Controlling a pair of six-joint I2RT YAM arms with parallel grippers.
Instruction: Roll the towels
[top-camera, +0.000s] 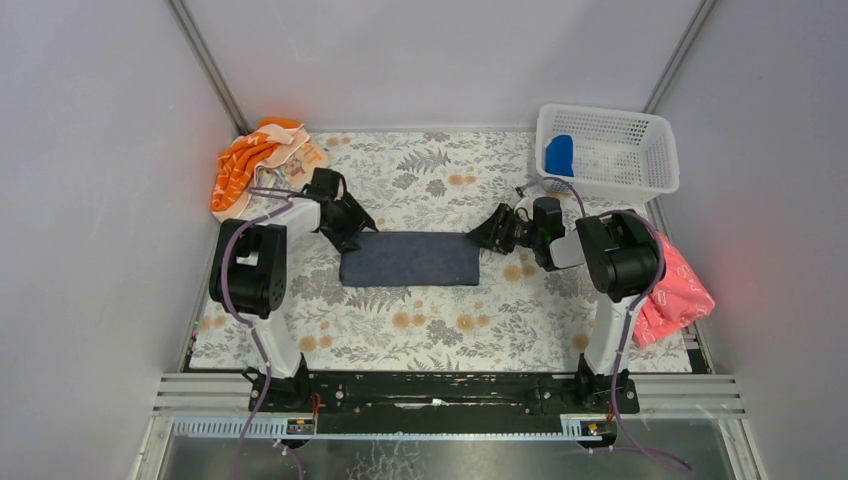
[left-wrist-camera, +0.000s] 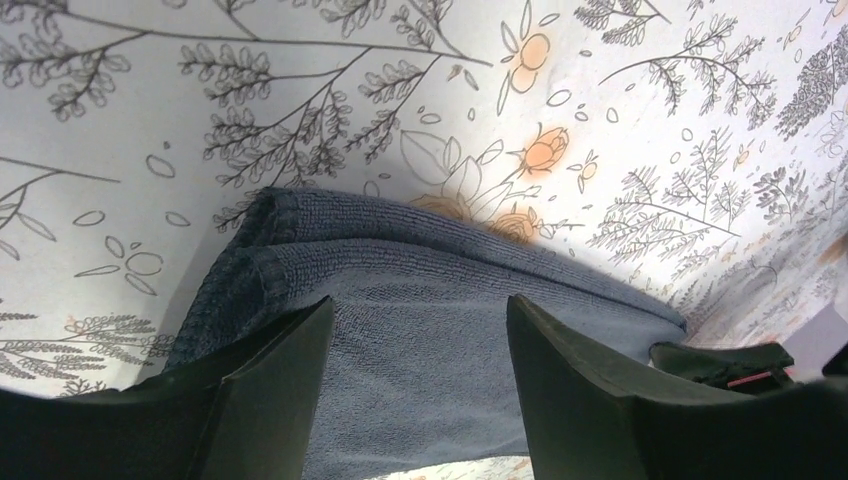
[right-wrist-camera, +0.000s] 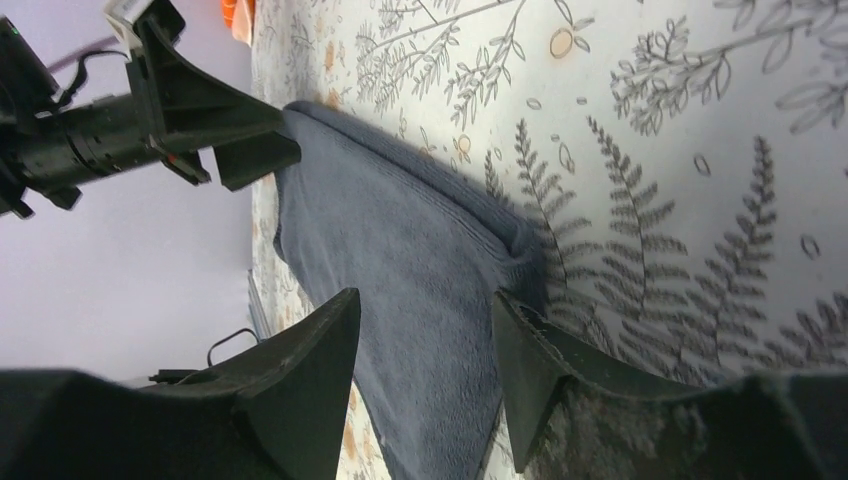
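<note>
A dark grey-blue towel (top-camera: 408, 262) lies folded into a long strip on the patterned table, its back edge showing a doubled fold (left-wrist-camera: 430, 250). My left gripper (top-camera: 355, 235) is at the towel's back left corner; in the left wrist view its fingers (left-wrist-camera: 265, 400) stand apart over the cloth. My right gripper (top-camera: 478, 236) is at the back right corner; in the right wrist view it is open, fingers either side of the towel's end (right-wrist-camera: 430, 330), with nothing seen clamped between them.
An orange and white towel (top-camera: 250, 165) lies at the back left. A white basket (top-camera: 640, 150) with a blue item (top-camera: 558, 158) stands at the back right. A pink-red cloth (top-camera: 670, 290) lies at the right edge. The front of the table is clear.
</note>
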